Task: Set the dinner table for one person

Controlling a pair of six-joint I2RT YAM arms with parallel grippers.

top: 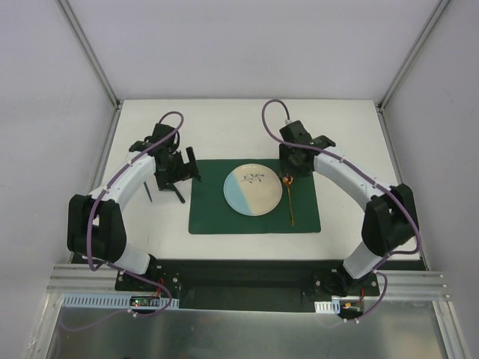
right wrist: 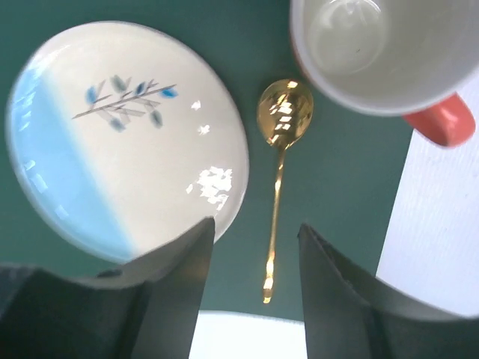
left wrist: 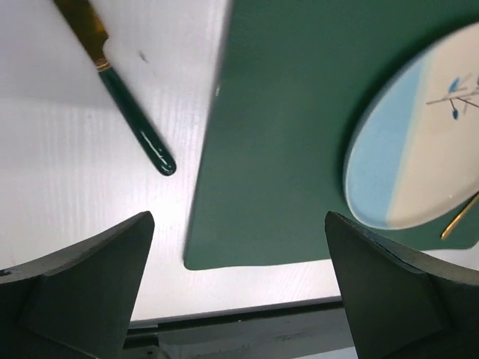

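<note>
A cream plate with a blue edge (top: 253,190) lies on the green placemat (top: 209,217). To its right on the mat is a gold spoon (right wrist: 285,118), bowl toward the back. The red mug with a white inside stands beyond the spoon bowl; my right arm hides it from above. A green-handled knife (left wrist: 135,120) rests on bare table left of the mat, and the fork (top: 148,192) lies farther left, partly covered by my left arm. My left gripper is open above the mat's left edge, empty. Open and empty too, my right gripper hovers over the spoon.
The white table (top: 217,127) is clear behind the mat and along its right side (top: 359,224). A dark gap (top: 232,280) runs along the front edge.
</note>
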